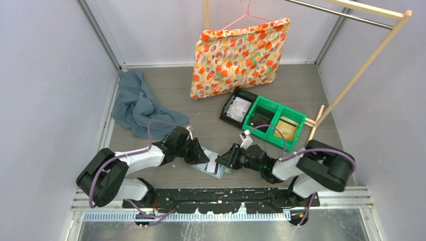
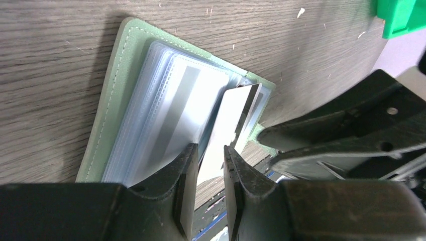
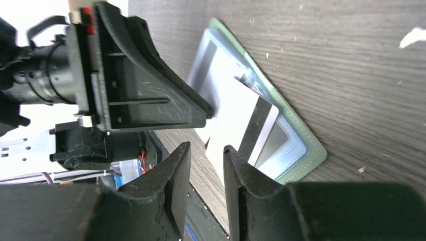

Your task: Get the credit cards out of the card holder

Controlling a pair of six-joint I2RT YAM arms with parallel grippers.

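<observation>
The open card holder [image 1: 219,170], pale green with clear sleeves [image 2: 176,105], lies on the table between both grippers. A white card with a black stripe sticks partly out of a sleeve, seen also in the right wrist view [image 3: 241,123]. My left gripper is open, its fingertips low over the holder at the card's edge. My right gripper is part open, its fingertips at the striped end of the card; nothing is clearly held between them.
Green and black bins [image 1: 274,108] with items stand at the back right. A blue-grey cloth [image 1: 135,105] lies at the left. A floral fabric [image 1: 238,57] hangs at the back. The table centre behind the grippers is clear.
</observation>
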